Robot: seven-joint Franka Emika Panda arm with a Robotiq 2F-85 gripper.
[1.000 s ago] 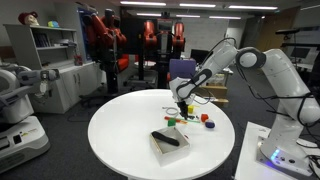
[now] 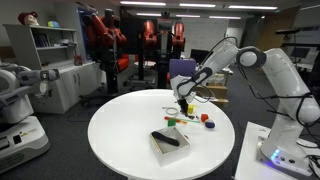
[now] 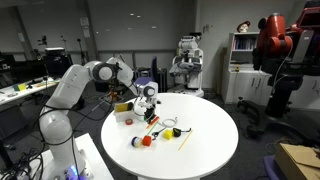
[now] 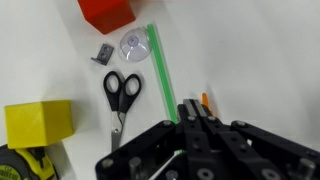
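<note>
My gripper fills the bottom of the wrist view as a dark shape, its fingers mostly hidden. A thin orange-tipped thing [image 4: 207, 102] pokes out at its middle, and the fingers appear shut on it. Beyond the gripper lie a green strip [image 4: 161, 70] and black scissors [image 4: 122, 92]. A yellow block [image 4: 38, 124] sits to the left, a red block [image 4: 106, 12] at the top. In exterior view 1 the gripper [image 2: 184, 105] points down close over the white round table, among small objects.
A clear round disc [image 4: 133, 43] and a small grey piece [image 4: 103, 54] lie near the scissors. A tape measure [image 4: 20, 164] is by the yellow block. An open white box [image 2: 160, 155] holds a black object [image 2: 165, 138]. The table's left side [image 2: 120, 125] is clear.
Over the last second the arm looks almost unmoved, with only a slight shift near the gripper. The table objects appear in the same places.
</note>
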